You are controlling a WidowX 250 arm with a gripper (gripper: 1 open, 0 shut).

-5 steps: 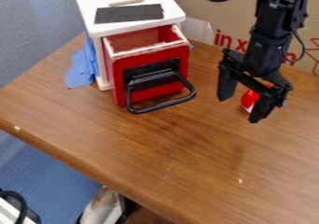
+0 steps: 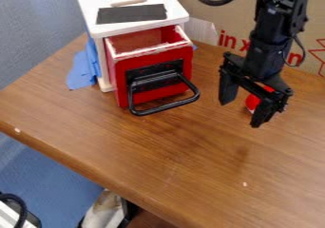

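Observation:
A red drawer [image 2: 150,59] with a black handle [image 2: 162,104] on its front stands open in a small white cabinet at the back left of the wooden table [image 2: 152,165]. My black gripper [image 2: 241,103] hangs to the right of the drawer, its fingers spread apart and pointing down. A red object [image 2: 253,102] sits on the table behind it, mostly hidden by the gripper.
Blue tape sticks to the left side of the white cabinet. Cardboard stands along the back. The front and middle of the table are clear; the table edge runs along the left.
My gripper has shifted slightly left and down, now covering more of the red object. The drawer is unchanged.

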